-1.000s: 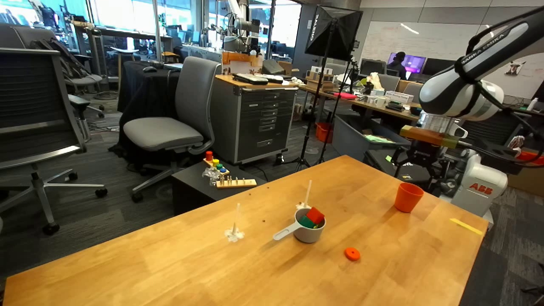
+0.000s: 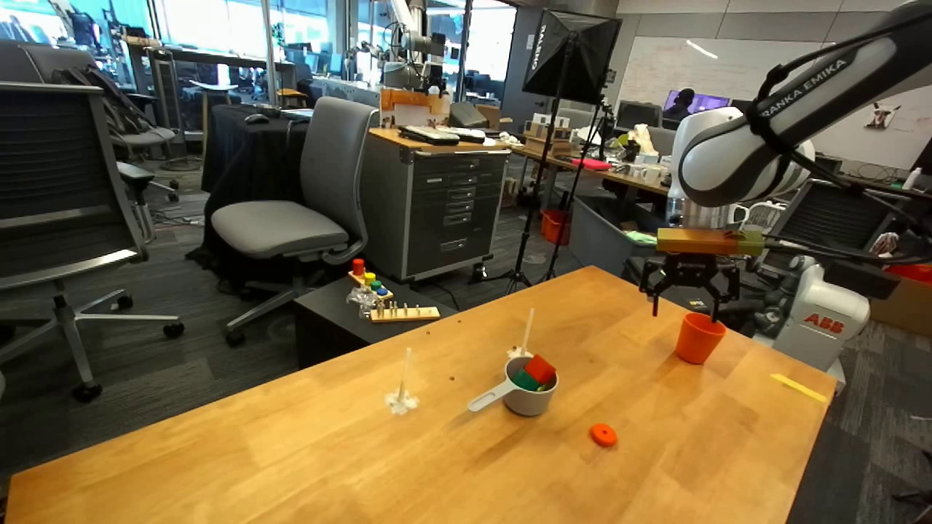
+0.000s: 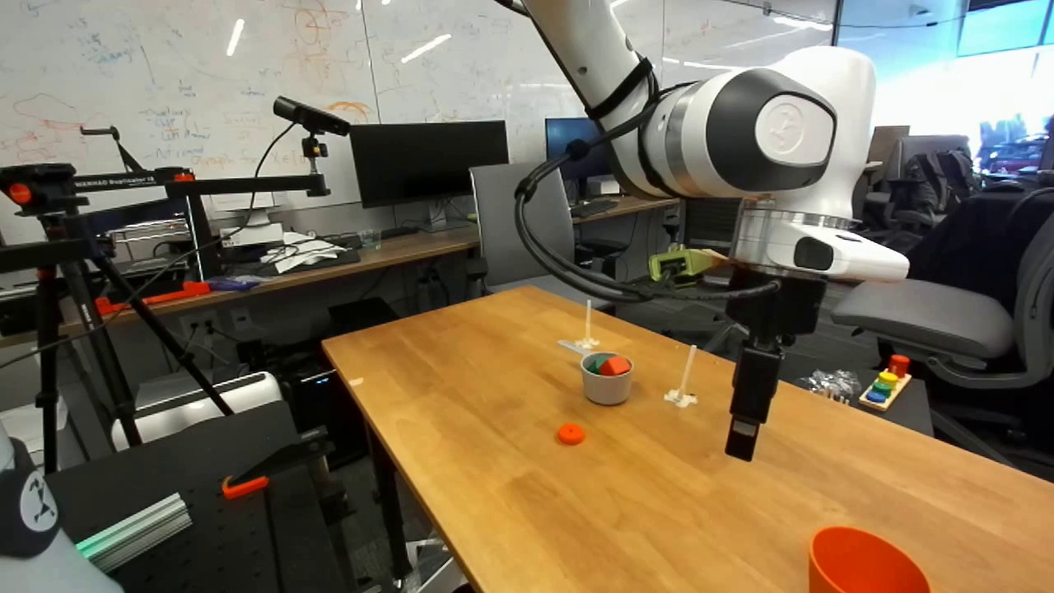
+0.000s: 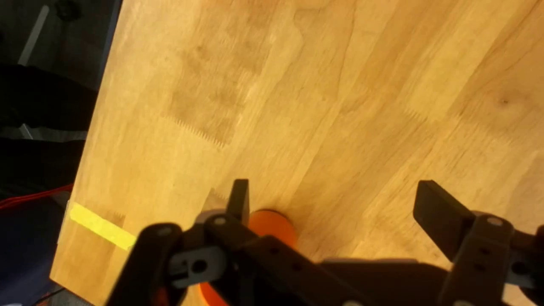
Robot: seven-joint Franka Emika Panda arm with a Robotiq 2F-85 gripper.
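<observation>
My gripper (image 2: 686, 313) hangs open above the far right part of the table, with nothing between its fingers. In exterior view 1 one finger overlaps the rim of an orange cup (image 2: 700, 339); whether they touch I cannot tell. The wrist view shows the cup (image 4: 273, 226) partly hidden behind the left finger (image 4: 238, 199). A grey measuring cup (image 2: 529, 401) with a handle stands mid-table, holding a red block (image 2: 541, 368) and a green block (image 2: 525, 380). An orange ring-like disc (image 2: 603, 435) lies flat on the bare wood, apart from both cups.
Two thin upright pegs on whitish bases, a left peg (image 2: 404, 375) and a right peg (image 2: 528, 332), stand near the measuring cup. Yellow tape (image 2: 798, 388) marks the table by its right edge. Much of the tabletop (image 2: 288, 454) is clear.
In exterior view 1 the arm and gripper have shifted left, staying level. The cups, blocks, disc and pegs stay where they were.
</observation>
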